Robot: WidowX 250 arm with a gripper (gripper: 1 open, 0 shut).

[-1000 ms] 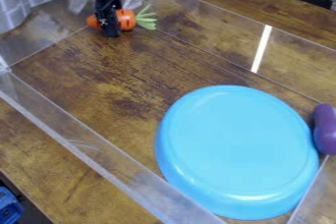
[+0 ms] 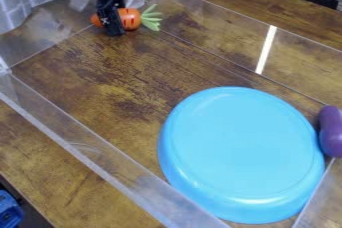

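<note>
At the top left, near the back corner of a clear-walled area, the black gripper [image 2: 112,20] is lowered around an orange toy carrot [image 2: 128,17] with green leaves [image 2: 151,18] pointing right. The carrot lies on the wooden floor, partly hidden behind the gripper. I cannot tell whether the fingers are closed on it.
A large light blue plate [image 2: 241,152] fills the lower right. A purple object [image 2: 331,132], likely a toy vegetable, is at the right edge. Clear plastic walls run along the left and back. The middle of the wooden floor is free. A blue object [image 2: 7,212] is outside at the lower left.
</note>
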